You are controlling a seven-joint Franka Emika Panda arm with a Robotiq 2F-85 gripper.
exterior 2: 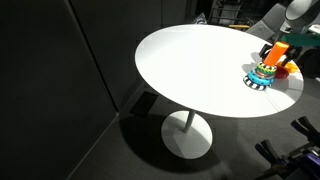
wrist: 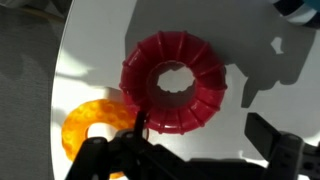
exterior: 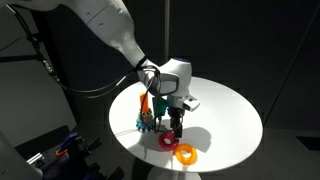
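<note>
A ridged red ring [wrist: 208, 75] lies flat on the white table, large in the wrist view. Beside it, closer to the table edge, lies a bumpy orange ring [wrist: 75, 130]. My gripper is open above the table near the red ring, its dark fingers wide apart and nothing held between them. In exterior view 1 the gripper [exterior: 176, 125] hangs just behind the red ring [exterior: 168, 147], and the orange ring [exterior: 192, 158] is further right. Whether the fingers touch the table cannot be told.
A colourful stack of rings [exterior 2: 263, 72] stands on the table close to the gripper, with an orange piece [exterior 2: 277, 53] at its top. Most of the round white table [exterior 2: 195, 60] is bare. The table's edge is near both loose rings.
</note>
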